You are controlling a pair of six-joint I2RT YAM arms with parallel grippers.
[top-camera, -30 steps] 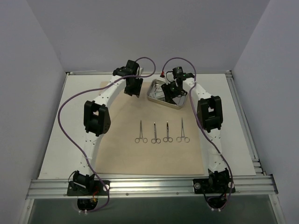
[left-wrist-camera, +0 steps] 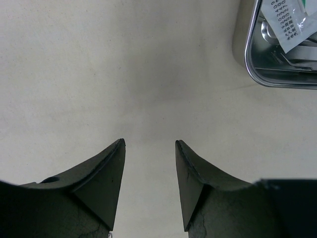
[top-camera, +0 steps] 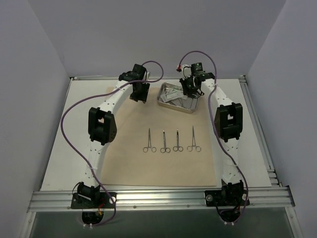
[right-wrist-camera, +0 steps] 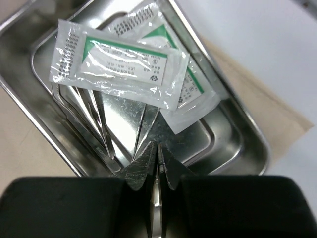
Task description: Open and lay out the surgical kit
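Observation:
The metal tray (top-camera: pixel 183 108) sits at the back of the mat. In the right wrist view, slender metal tweezers (right-wrist-camera: pixel 100 126) lie inside it along its left side, their upper ends under sealed packets (right-wrist-camera: pixel 124 62). My right gripper is over the tray with its fingertips together and nothing between them. The tweezers are outside those fingers, ahead and to the left. Thin prongs reach toward the tips. My left gripper stands open over bare mat, left of the tray (left-wrist-camera: pixel 252 64).
Several scissor-handled instruments, among them a clamp (top-camera: pixel 149 141) and scissors (top-camera: pixel 193 141), lie in a row mid-mat. The front of the beige mat (top-camera: pixel 158 171) is clear. White table (top-camera: pixel 237 153) is free on the right.
My right gripper has shifted back and right from where it was a second ago. Its fingers have closed but missed the metal tweezers, which still lie in the tray. The tray has shifted slightly right.

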